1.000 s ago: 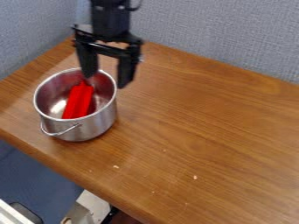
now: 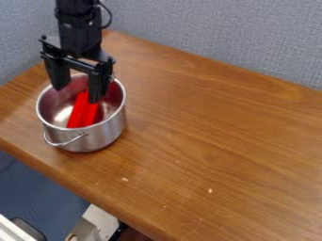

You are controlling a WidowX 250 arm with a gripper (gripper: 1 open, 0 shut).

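Note:
A steel pot [image 2: 94, 134] with a wire handle stands on the wooden table at the left. Inside it lies a red elongated object [image 2: 83, 111]. My black gripper [image 2: 78, 81] hangs over the pot from above, its two dark fingers spread apart and open, reaching down to about the rim on either side of the red object's upper part. Whether either finger touches the pot cannot be seen.
The wide wooden table [image 2: 227, 151] is clear to the right and front. A grey speckled wall [image 2: 227, 38] runs behind it. The table's left edge drops to a blue floor.
My gripper has moved left and down from the pot's upper right to over the pot. The pot and red object appear unmoved.

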